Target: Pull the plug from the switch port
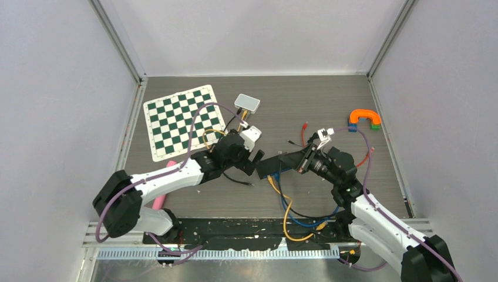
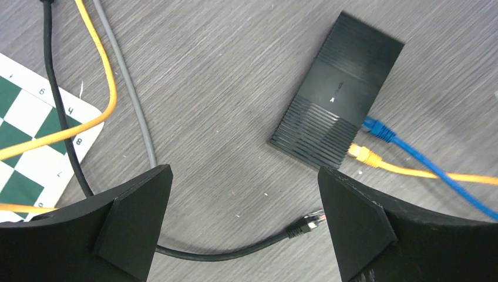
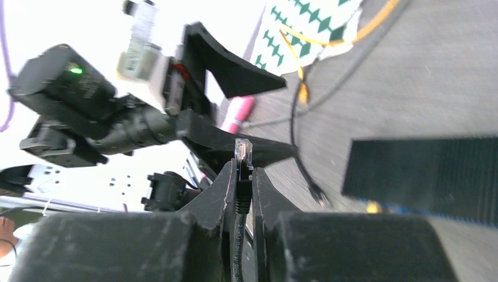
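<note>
The black switch [image 1: 267, 168] lies flat on the table. In the left wrist view, a blue plug [image 2: 379, 128] and a yellow plug [image 2: 365, 155] sit at one edge of the switch [image 2: 346, 76]. My right gripper is shut on a black cable's plug, whose clear connector [image 3: 243, 150] points up from the fingertips, apart from the switch [image 3: 423, 173]. From above, this gripper [image 1: 282, 157] is over the switch's right part. My left gripper stands open and empty, just left of the switch.
Another black cable's loose plug [image 2: 308, 224] lies on the table near the switch. A white box [image 1: 247, 103] with cables stands behind, beside the checkered board [image 1: 182, 120]. Red cables and an orange arch [image 1: 364, 114] lie at right.
</note>
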